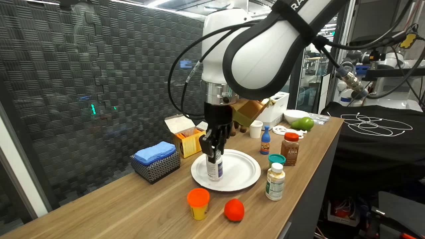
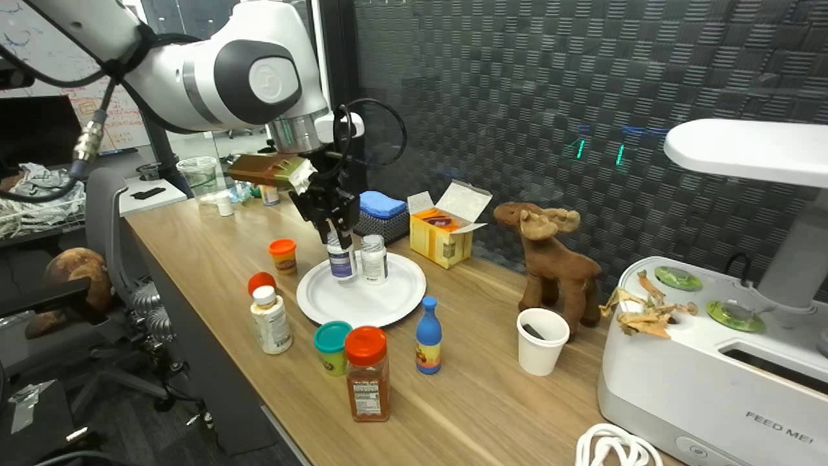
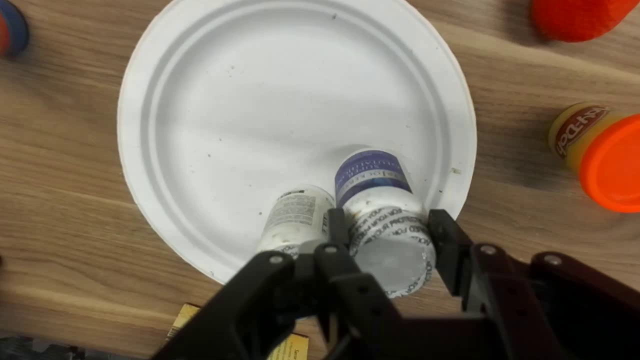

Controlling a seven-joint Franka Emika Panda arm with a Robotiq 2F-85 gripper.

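My gripper points down over a white paper plate (image 3: 288,90), shut on a white bottle with a purple label (image 3: 370,170). One finger (image 3: 339,228) lies on each side of the bottle's wrapped upper end. A second white bottle (image 2: 374,263) stands on the plate close beside it; in the wrist view this white bottle (image 3: 294,217) is partly covered by the gripper's left side. In the second exterior view the purple-labelled bottle (image 2: 341,261) is over the plate's far part. Whether its base touches the plate I cannot tell.
An orange-lidded tub (image 1: 198,203) and a red object (image 1: 234,209) lie near the plate. Beyond it stand a white-capped bottle (image 1: 275,182), a red-lidded jar (image 1: 290,148) and a blue bottle (image 1: 265,140). A yellow box (image 1: 187,141) and a blue cloth (image 1: 155,152) sit along the wall side.
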